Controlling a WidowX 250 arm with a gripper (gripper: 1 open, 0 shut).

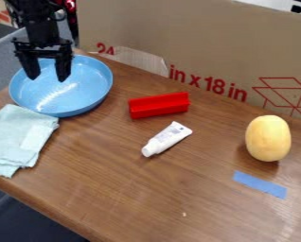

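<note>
My gripper (45,68) hangs open over the blue bowl (64,92) at the upper left, fingers pointing down, with nothing visible between them. A folded pale cloth (17,142) lies at the left edge beside the bowl. A red block (158,105) sits right of the bowl, and a white tube (166,140) lies just in front of it. A yellow oval object (267,138) stands at the right, with a strip of blue tape (259,184) below it on the wood.
A cardboard box (203,43) forms a wall along the back of the wooden table (140,198). The front and middle of the table are mostly clear.
</note>
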